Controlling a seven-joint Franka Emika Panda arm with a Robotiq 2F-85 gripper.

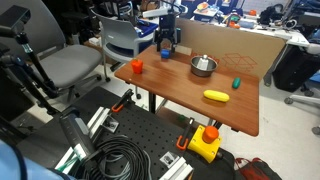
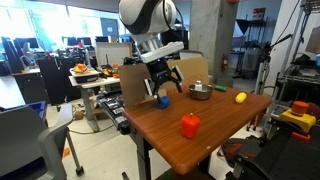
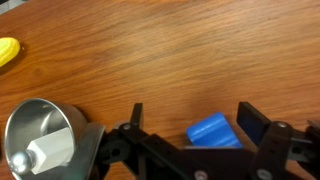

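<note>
My gripper stands open in the wrist view, its two dark fingers well apart over the wooden table. A small blue object [image 3: 213, 132] is low in that view, between the fingers and closer to the right one. In exterior view 2 the gripper [image 2: 165, 88] is just above the blue object [image 2: 162, 103]; whether they touch cannot be told. Exterior view 1 has the blue object [image 1: 165, 53] at the table's far left part, below the gripper [image 1: 167, 44].
A metal pot [image 1: 203, 66] stands to the right of the gripper; something white [image 3: 52, 150] shows inside it. A red-orange object [image 2: 190, 126], a yellow object [image 1: 216, 96] and a green object [image 1: 237, 83] also lie on the table [image 1: 180, 86]. Its middle is clear.
</note>
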